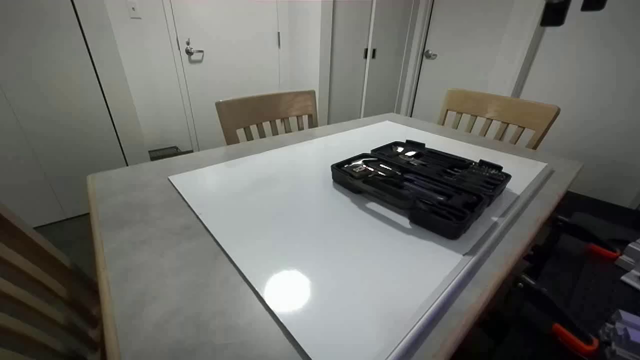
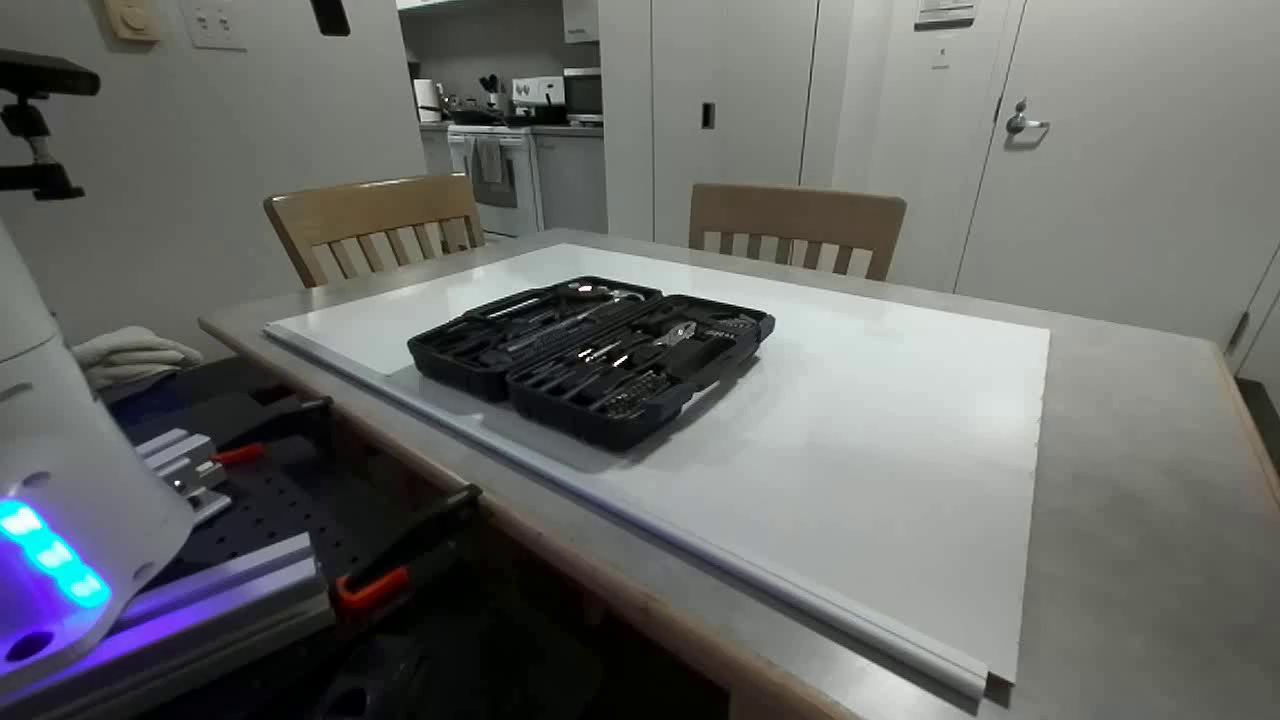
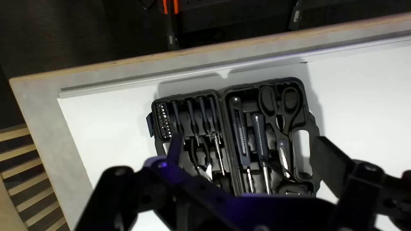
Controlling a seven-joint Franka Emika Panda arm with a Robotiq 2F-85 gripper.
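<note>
A black tool case point(image 1: 387, 191) lies opened flat on a white board, both halves full of tools. From above, in the wrist view, the right half of the case point(image 3: 307, 175) holds scissors point(image 3: 283, 144), a utility knife point(image 3: 239, 131) and a blue-handled hammer point(image 3: 260, 134). Its left half has several small screwdrivers point(image 3: 191, 115), pliers point(image 3: 200, 154) and a row of bits point(image 3: 164, 119). My gripper is open above the case, fingers wide apart with nothing between them. The gripper's body hides the case's lower edge in this view. The first exterior view shows only the gripper's fingertips, at its top edge.
The white board point(image 2: 864, 480) covers most of the grey table point(image 2: 1140, 480) and is bare around the case. A raised strip point(image 2: 672, 540) runs along the board's robot-side edge. Clamps point(image 2: 384, 576) stand beside the robot base point(image 2: 72, 480). Chairs point(image 1: 270, 114) surround the table.
</note>
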